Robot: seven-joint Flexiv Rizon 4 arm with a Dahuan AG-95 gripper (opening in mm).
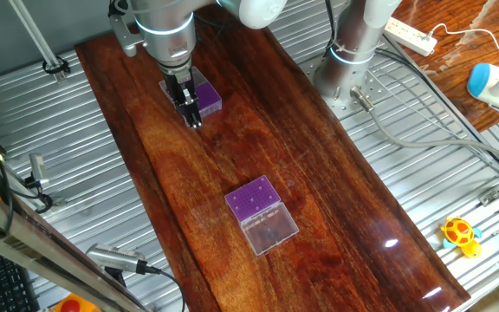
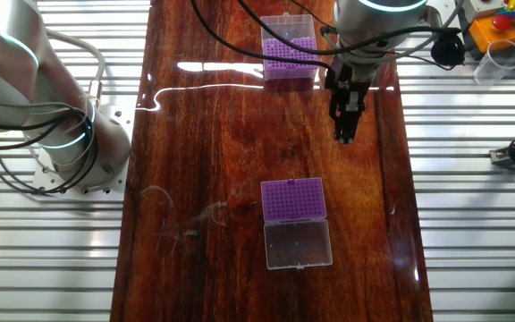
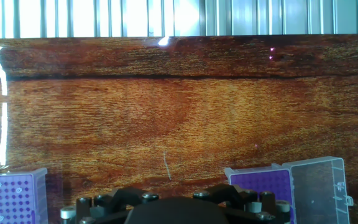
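Observation:
My gripper [image 2: 345, 131] points down above the wooden table, beside the far purple rack box. In exterior view 1 its fingertips [image 1: 197, 123] lie in front of that box's left part; whether the fingers are open or shut is unclear. Nothing shows held. The far box has a purple perforated top [image 2: 290, 55] and a clear lid lying back. Nearer the table's middle sits another open box, with a purple perforated insert [image 2: 293, 199] and a clear, empty-looking lid [image 2: 299, 244]. The wrist view shows parts of the far box [image 3: 12, 198] and nearer box [image 3: 263, 182] at the bottom corners.
Bare wood [image 1: 319, 217] surrounds the two boxes. My own arm's base [image 1: 340, 78] stands along one side of the table. Cables cross above the far box in exterior view 2. A toy turtle [image 1: 460, 232] lies off the table.

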